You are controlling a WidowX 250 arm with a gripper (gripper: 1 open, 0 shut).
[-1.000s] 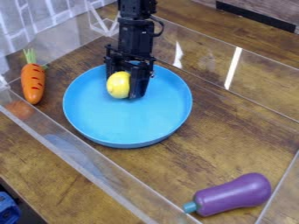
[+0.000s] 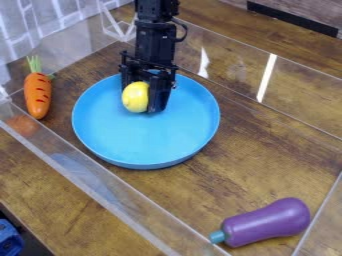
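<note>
My black gripper (image 2: pixel 147 84) is lowered over the blue plate (image 2: pixel 146 140), around a small yellow object (image 2: pixel 135 98) on the plate's back-left part. Whether the fingers are closed on it cannot be told, as the dark fingers and the object overlap in this view.
An orange toy carrot (image 2: pixel 38 98) lies left of the plate, and a purple toy eggplant (image 2: pixel 265 222) at the front right. Clear plastic walls edge the wooden surface (image 2: pixel 254 150), whose right part is mostly bare. A blue object sits at the lower-left corner.
</note>
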